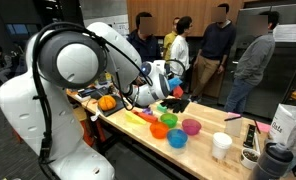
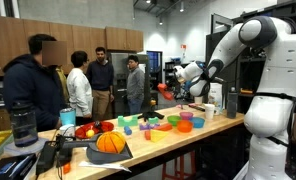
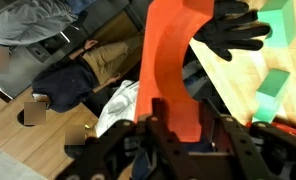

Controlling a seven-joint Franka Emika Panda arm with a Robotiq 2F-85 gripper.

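An orange-red object (image 3: 168, 70), long and smooth, fills the middle of the wrist view, held in my gripper, which is shut on it. Its far end runs out of the top of that view, and what it is cannot be told. In exterior view 2 the gripper (image 2: 170, 82) hangs above the far side of the table, with people standing behind. A black glove-like item (image 3: 228, 30) and green blocks (image 3: 270, 92) lie on the wooden table below.
Green (image 1: 168, 119), orange (image 1: 159, 130), pink (image 1: 192, 127) and blue (image 1: 177, 138) bowls stand on the table, with a white cup (image 1: 221, 146) to their right. A dark tray holds an orange pumpkin (image 2: 111, 142). Several people stand close behind the table.
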